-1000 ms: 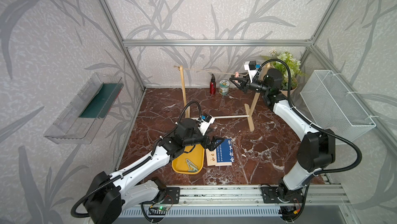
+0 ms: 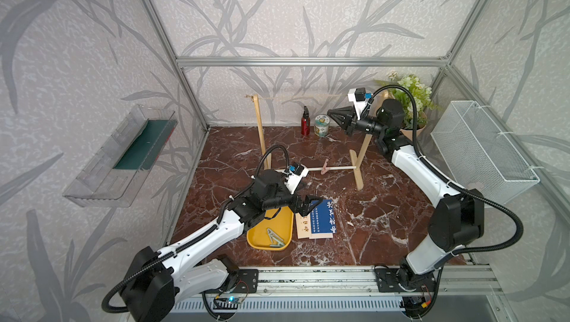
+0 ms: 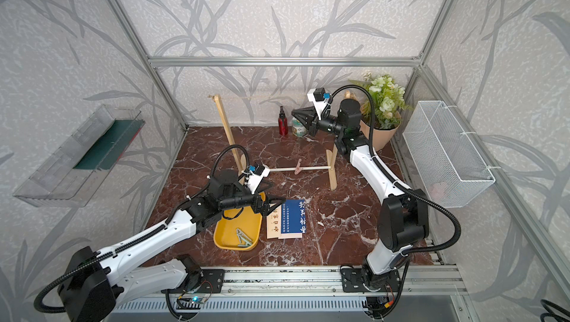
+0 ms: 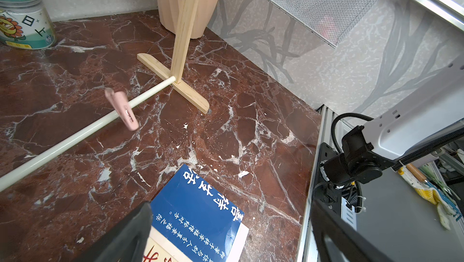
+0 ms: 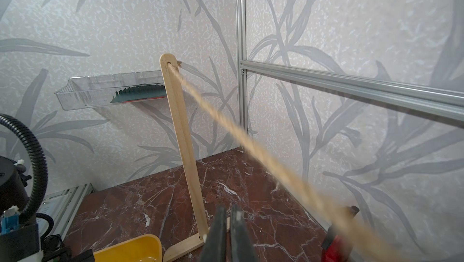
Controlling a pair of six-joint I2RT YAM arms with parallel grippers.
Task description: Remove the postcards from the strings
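Note:
Two postcards, a blue one over a cream one, lie on the table beside my left gripper, which is open and empty above them. My right gripper is raised by the string at the right post, shut with nothing visible between its fingers. No card shows on the string. A pink clip is at the stand's white crossbar, slightly blurred.
A yellow tray with green clips is under the left arm. A red bottle, a tin and a plant stand behind. The table's right front is clear.
The pink clip that was at my right gripper up on the string is now low by the crossbar. The right gripper has shifted slightly; the left arm is still.

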